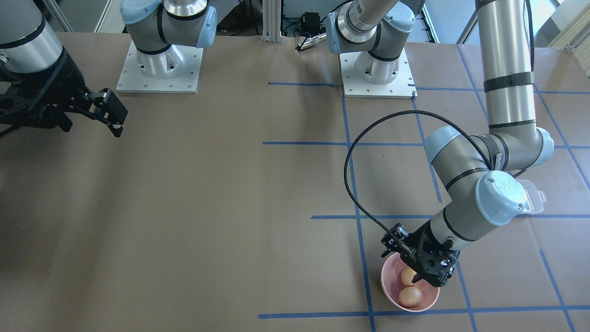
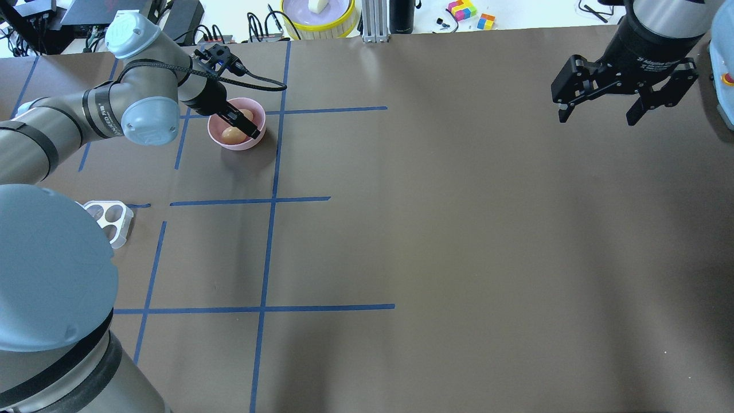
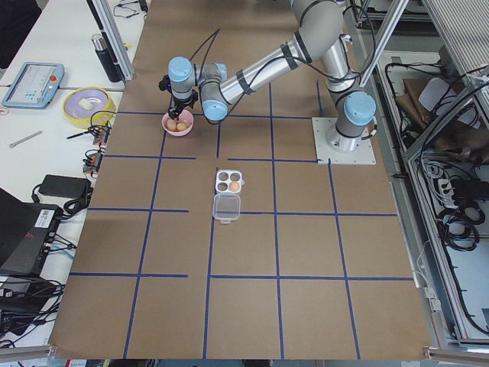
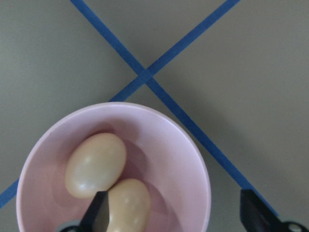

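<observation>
A pink bowl (image 1: 390, 282) on the taped table holds two pale eggs, seen in the front view as a lower egg (image 1: 410, 296) and an upper one partly hidden. The wrist view shows both eggs (image 4: 95, 164) lying in the bowl (image 4: 178, 169). My gripper (image 1: 399, 262) is low over the bowl. In the wrist view its fingers stand wide apart at the bottom edge, one over the egg at the right, the other outside the rim, with no egg held between them.
An egg tray (image 3: 229, 181) with a clear lid (image 3: 226, 206) lies toward the table's middle. Other arms stand around the table, one black gripper (image 2: 623, 86) hanging at the right of the top view. Most of the table is clear.
</observation>
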